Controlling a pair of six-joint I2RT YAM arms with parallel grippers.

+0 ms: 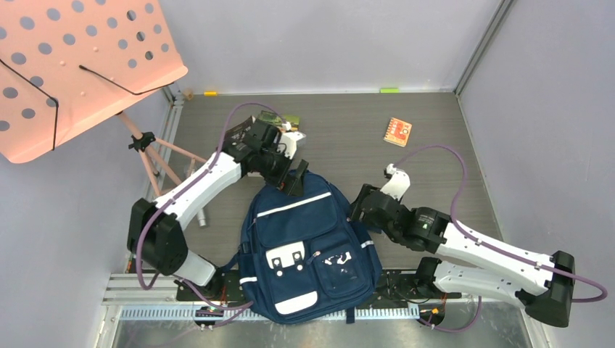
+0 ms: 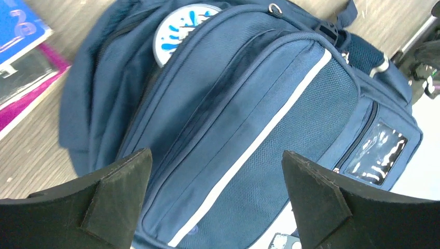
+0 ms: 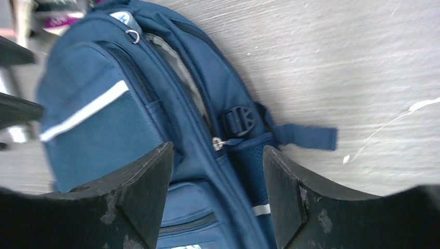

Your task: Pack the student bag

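Note:
A navy backpack (image 1: 294, 226) lies front side up at the table's near edge. Its main zipper (image 3: 200, 104) is parted along the right side, with a metal pull at the end of the track. Over the bag's top left my left gripper stands open, the front pocket's white stripe showing between its fingers. My right gripper is open above the bag's right side, near the zipper pull, holding nothing. Books (image 1: 279, 119) lie beyond the bag, mostly hidden by the left arm. An orange notebook (image 1: 398, 132) rests at the back right.
A pink perforated stand (image 1: 87, 65) takes up the back left, its legs reaching down beside the table. Table surface (image 1: 341, 134) is clear in the middle at the back. Walls close in at the back and right.

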